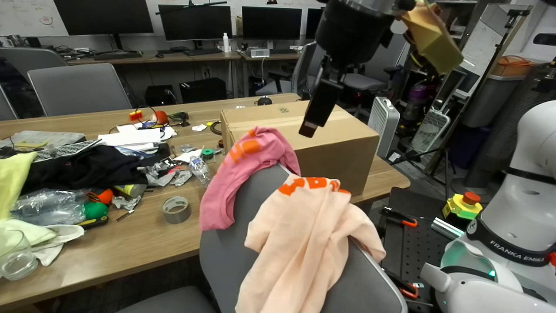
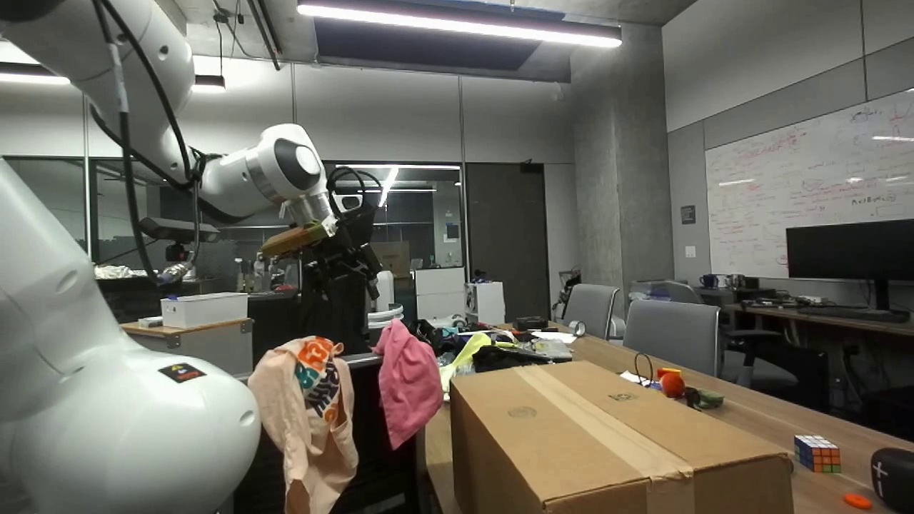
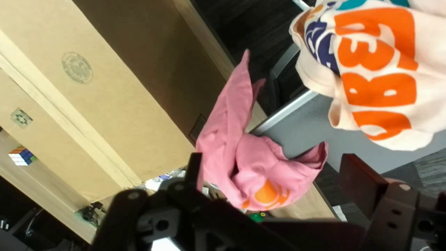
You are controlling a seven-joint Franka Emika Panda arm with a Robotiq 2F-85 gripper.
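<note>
Draped over the top corner of a grey chair back [image 1: 229, 266] is a pink cloth [image 1: 245, 172] with orange print. Beside it on the same chair back hangs a peach cloth [image 1: 302, 240], whose orange and navy lettering faces the wrist camera. My gripper is open and empty, above the chair and apart from both cloths. In the wrist view the pink cloth [image 3: 255, 167] appears between the two fingers, farther away, and the peach cloth [image 3: 376, 79] lies to the upper right. From the side, the gripper [image 2: 368, 283] hangs higher than the pink cloth [image 2: 408, 381].
A large cardboard box [image 1: 333, 148] stands on the table right behind the chair. The table's left side is cluttered with a black cloth [image 1: 99, 169], plastic wrap and a glass [image 1: 15, 255]. A tape roll [image 1: 177, 209] lies near the front edge, with bare wood around it.
</note>
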